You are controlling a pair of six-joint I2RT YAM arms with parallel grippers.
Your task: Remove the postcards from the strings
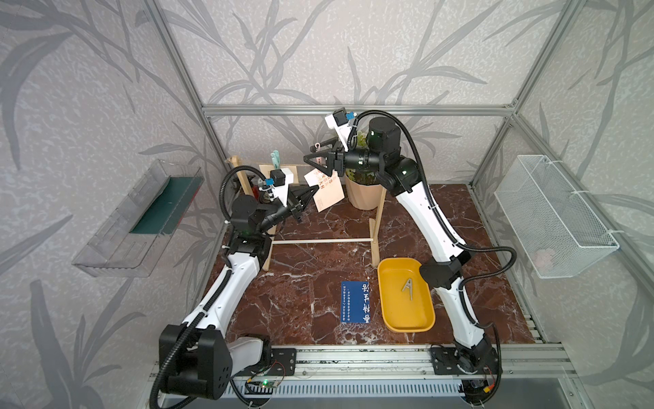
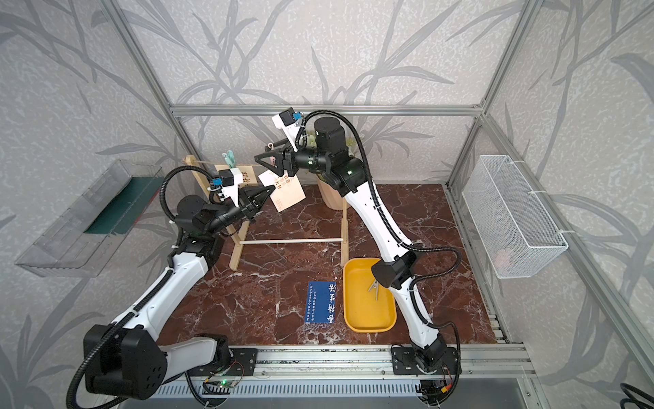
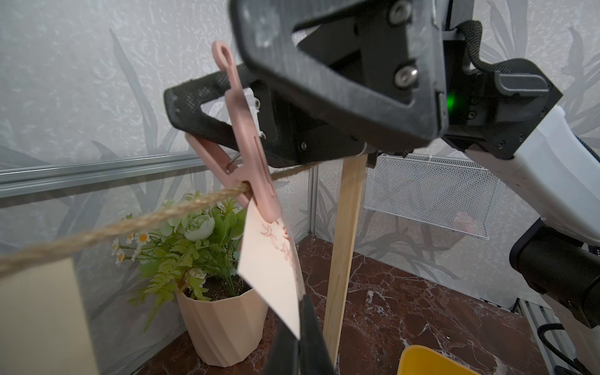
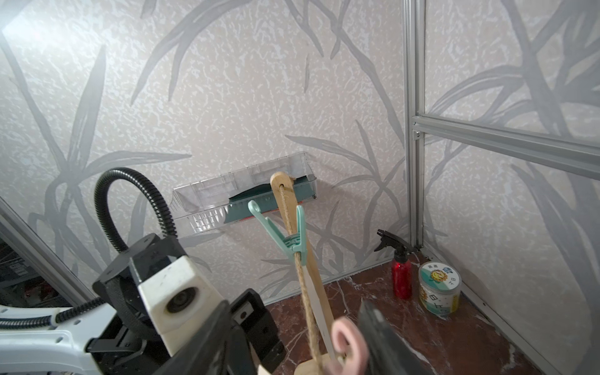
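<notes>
A pale postcard point(image 3: 268, 262) with reddish writing hangs from the rope point(image 3: 125, 228) under a pink clip point(image 3: 253, 156). My left gripper is shut on the card's lower corner. Around the clip's upper part stands my right gripper point(image 1: 310, 153), open, one finger on each side of the clip. The clip still sits on the rope and card. Further left, a mint-green clip point(image 4: 297, 243) is on the rope, with another cream postcard point(image 3: 47, 318) hanging there. On the table lies a blue postcard point(image 1: 355, 302) with white writing.
A yellow tray point(image 1: 389, 321) holding a metal-coloured clip point(image 1: 407, 289) is beside the blue card. Behind the rope stands a potted plant point(image 3: 222, 325). The wooden frame's post point(image 3: 345, 250) rises close to the right arm. Front-left table space is clear.
</notes>
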